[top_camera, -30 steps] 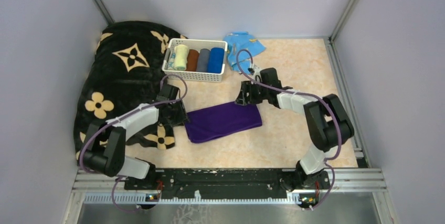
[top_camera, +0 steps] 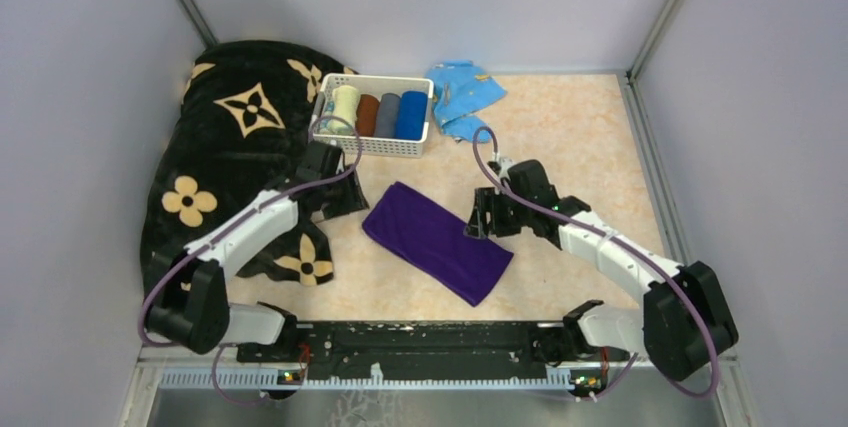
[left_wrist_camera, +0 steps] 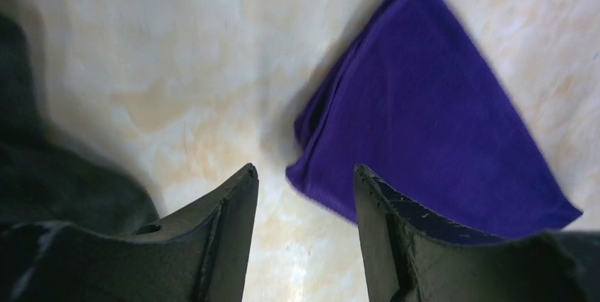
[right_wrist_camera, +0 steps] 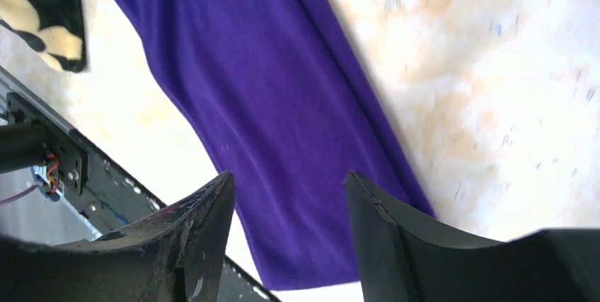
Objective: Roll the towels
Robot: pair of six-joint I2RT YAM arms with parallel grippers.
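Observation:
A folded purple towel lies flat and slanted on the table, its far left corner pointing away and its right end nearer the front edge. My left gripper is open just off the towel's left end; in the left wrist view the gripper has the towel's corner below and between its fingers, not gripped. Over the towel's far right edge stands my right gripper. In the right wrist view, the right gripper has its fingers apart above the purple cloth, holding none of it that shows.
A white basket at the back holds several rolled towels. A light blue cloth lies crumpled beside it. The black patterned blanket covers the left side. Bare table shows in front of and right of the purple towel.
The purple towel has turned clockwise, its left end going back and its right end coming forward. The left gripper went back off the towel; the right gripper moved forward with its end.

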